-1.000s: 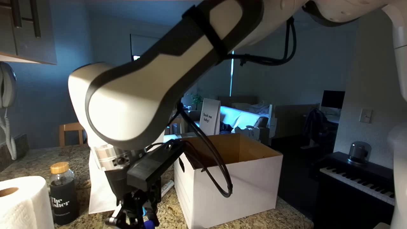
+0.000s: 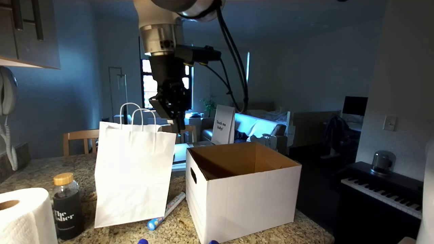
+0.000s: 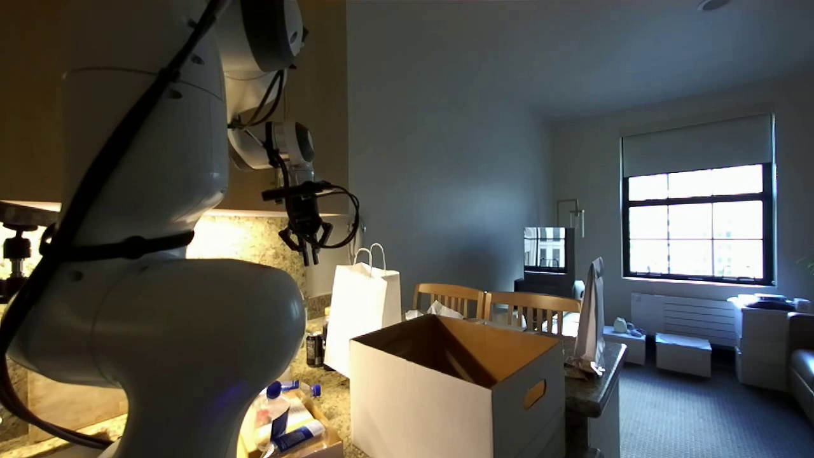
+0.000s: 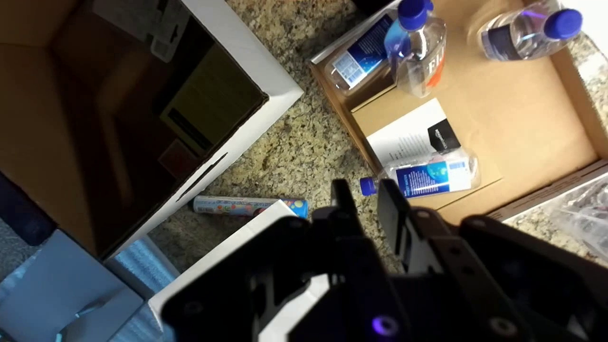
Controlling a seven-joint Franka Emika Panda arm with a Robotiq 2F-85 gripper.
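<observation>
Up above the counter, my gripper (image 3: 310, 258) points downward near the tall white paper bag (image 3: 364, 305). In the wrist view my gripper is partly open, with a gap between its fingers and nothing visible held there. Beyond the fingertips, a shallow cardboard tray (image 4: 530, 119) contains clear plastic bottles with blue caps. One bottle (image 4: 433, 177) lies on its side, its cap over the tray's edge; another bottle (image 4: 422, 54) lies higher in that view. The large white box (image 2: 248, 207) stands open-topped, with flat items inside seen from above.
A colourful tube (image 2: 167, 210) lies on the counter between bag and box. A dark bottle with a wooden lid (image 2: 67, 209) and a paper towel roll (image 2: 28, 219) stand at the left. A sign (image 2: 222, 125) stands behind the box.
The arm has risen and swung away from the front of the counter, where the gripper was low near a blue cap. Bag and box are now unobstructed in exterior view 1.
</observation>
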